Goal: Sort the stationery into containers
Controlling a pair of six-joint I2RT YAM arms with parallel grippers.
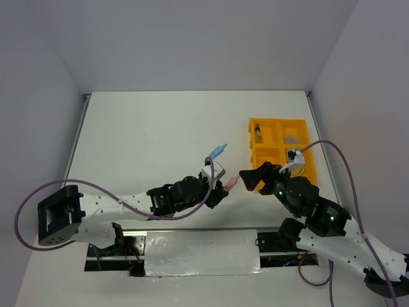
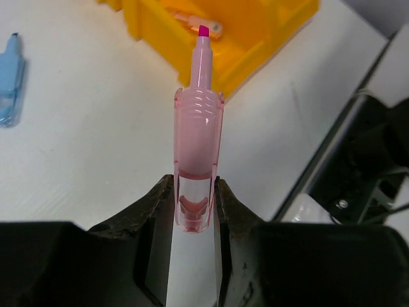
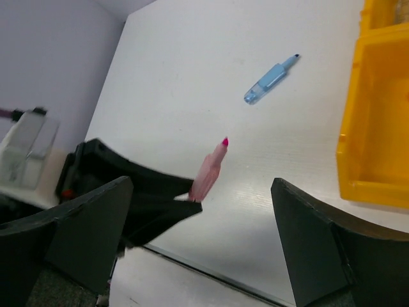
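A pink highlighter with a magenta tip [image 2: 197, 121] is pinched by its rear end in my left gripper, which is shut on it and holds it clear of the table. In the right wrist view the pink highlighter [image 3: 209, 169] points up toward the space between my open right gripper's [image 3: 203, 185] fingers, apart from them. A blue highlighter [image 1: 218, 151] lies on the table behind the left gripper. At the right stands the yellow divided box [image 1: 252, 137]; an orange-pink pen [image 2: 198, 23] lies in one compartment, partly hidden.
A dark-and-yellow item [image 1: 258, 133] lies in the box's back left compartment, and a grey piece [image 1: 291, 139] in the back right one. Both arms are close together before the box. The table's left and back are bare.
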